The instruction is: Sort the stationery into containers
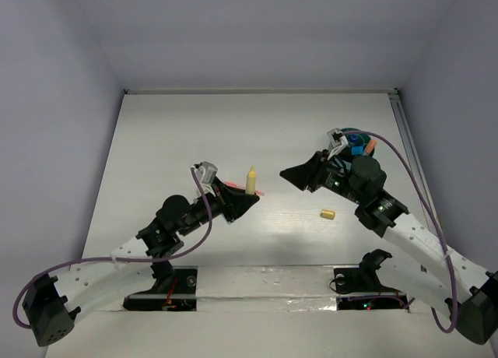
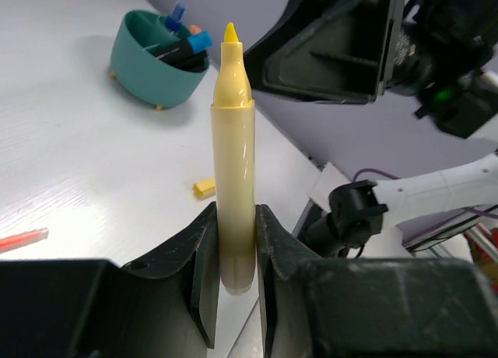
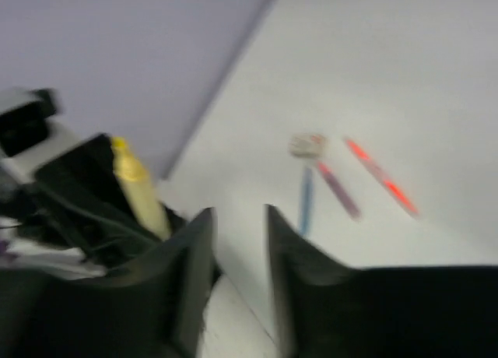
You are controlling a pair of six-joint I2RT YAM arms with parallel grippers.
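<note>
A yellow highlighter stands upright in my left gripper, which is shut on it. My right gripper is up and to the right of it, apart from the highlighter; its fingertips in the blurred right wrist view look slightly apart, with nothing visible between them. The teal container at the back right holds blue and dark items. A red pen lies on the table behind the left gripper, and a small yellow piece lies below the right gripper.
The right wrist view shows blurred pens and a pale item on the table. The back and middle of the white table are largely clear. Grey walls surround it.
</note>
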